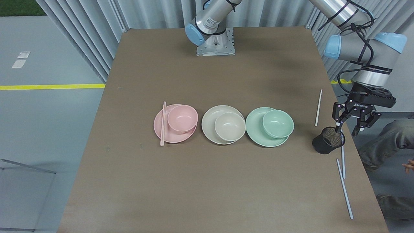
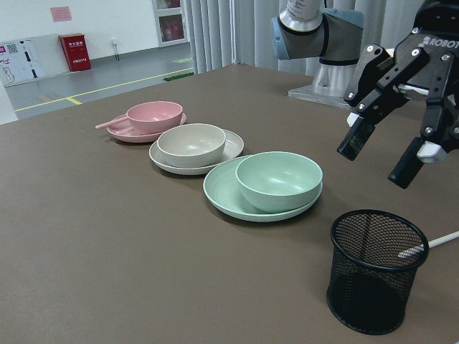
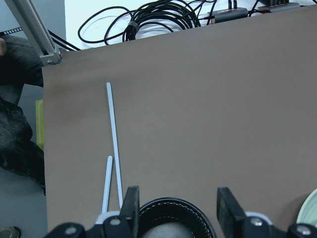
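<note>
My gripper (image 1: pixel 350 125) stands open above the black mesh pen cup (image 1: pixel 325 141) at the table's right edge, with nothing seen between its fingers. A white chopstick (image 1: pixel 318 108) lies behind the cup, and pale blue chopsticks (image 1: pixel 344 188) lie in front of it. Left of the cup are a green bowl (image 1: pixel 278 124) on a green plate (image 1: pixel 256 130), a cream bowl (image 1: pixel 230 127) on a cream plate (image 1: pixel 208 122), and a pink bowl (image 1: pixel 182 118) on a pink plate (image 1: pixel 175 136) with pink chopsticks (image 1: pixel 163 123).
My own arm (image 1: pixel 206 27) stands at the table's back. The table (image 1: pixel 217 186) is clear in front and behind the dishes. Coiled black cables (image 3: pixel 161 17) lie beside the table in the wrist view. A person's legs are at the right.
</note>
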